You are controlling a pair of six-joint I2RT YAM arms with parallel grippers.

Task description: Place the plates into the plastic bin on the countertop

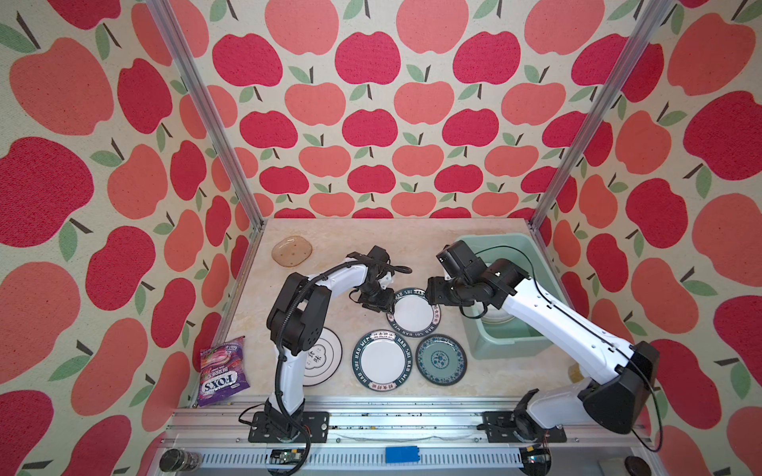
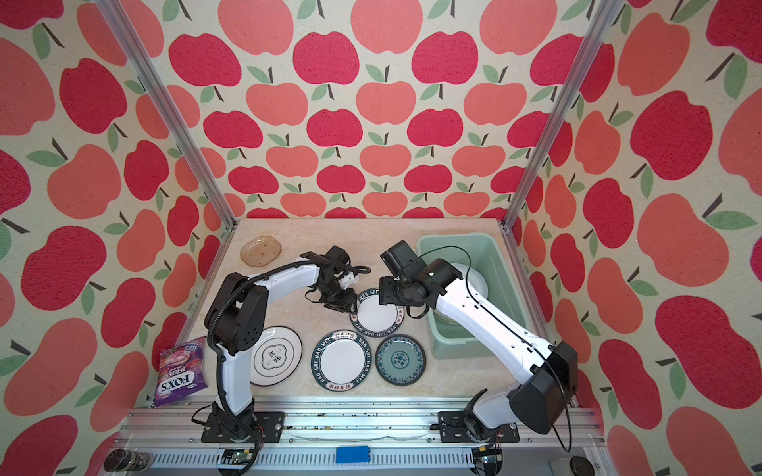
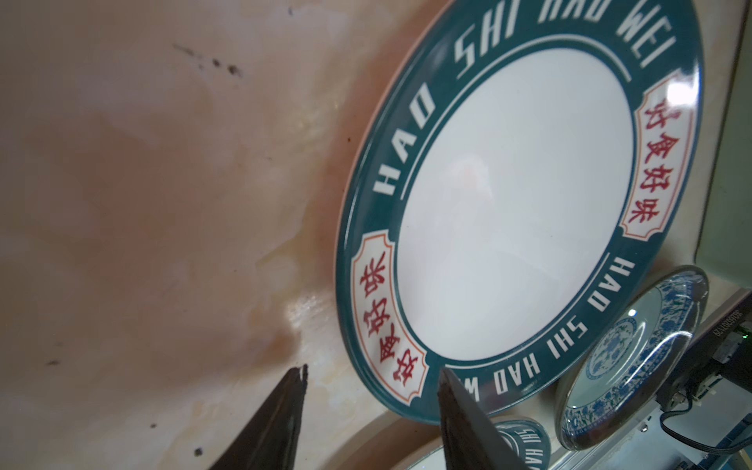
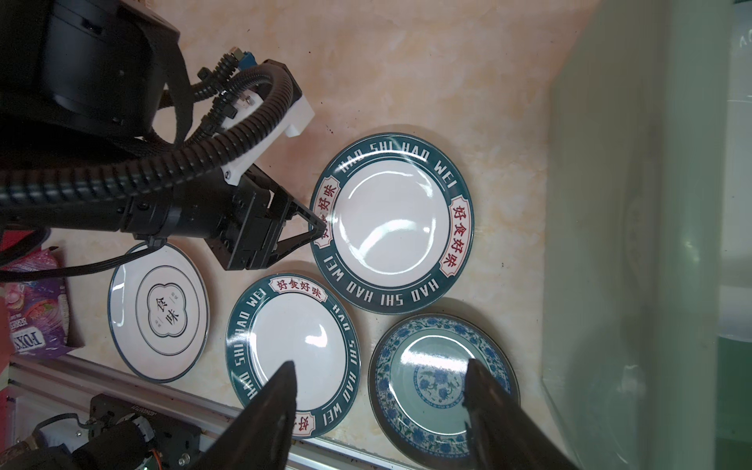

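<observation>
A green-rimmed plate [image 3: 513,203] lies in the middle of the countertop. My left gripper is low at its left rim, open, with the rim just beyond its fingertips. A second green-rimmed plate [image 4: 293,352], a blue floral plate [image 4: 438,384] and a white plate with a central emblem [image 4: 156,309] lie along the front. The pale green bin [image 1: 512,341] stands on the right with plate-like white items inside, partly hidden by my right arm. My right gripper hangs open above the plates beside the bin's left wall, holding nothing.
A small brown dish [image 1: 292,250] sits at the back left. A purple bag [image 1: 222,369] is at the front left edge. The back middle of the countertop is clear. The right arm reaches across the bin.
</observation>
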